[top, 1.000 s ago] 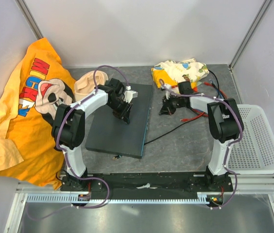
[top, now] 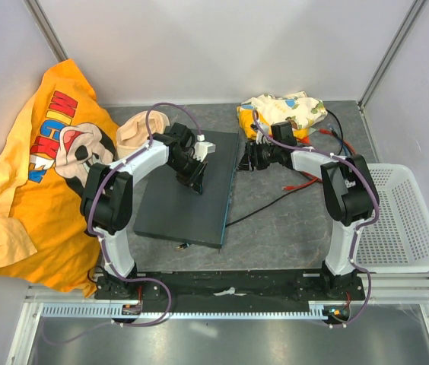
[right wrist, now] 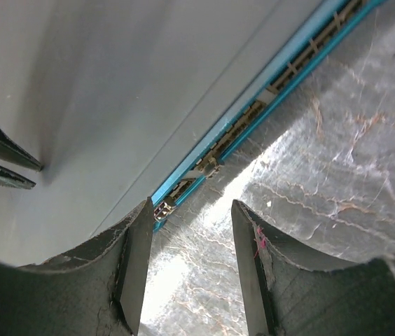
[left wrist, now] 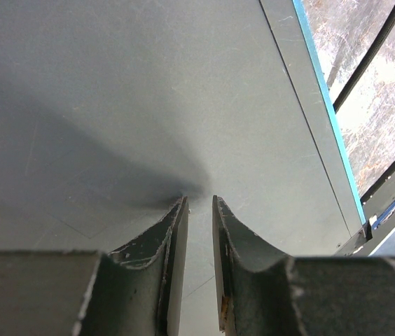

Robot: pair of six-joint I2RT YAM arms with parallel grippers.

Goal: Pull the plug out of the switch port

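The switch is a flat dark slab with a blue-edged port side facing right. In the right wrist view, its port row shows small metal-bodied pieces, one plug-like piece near the lower end; I cannot tell exactly which is a plug. My left gripper is over the switch's top, fingers slightly apart with nothing between. My right gripper stands open beside the port edge, fingers either side of the edge's lower end, empty.
A white basket stands at right, cloths at the back, red and black cables on the grey table, a yellow T-shirt at left.
My right gripper has moved left and slightly up in the top view, closer to the switch's port edge. The left arm has stayed still.
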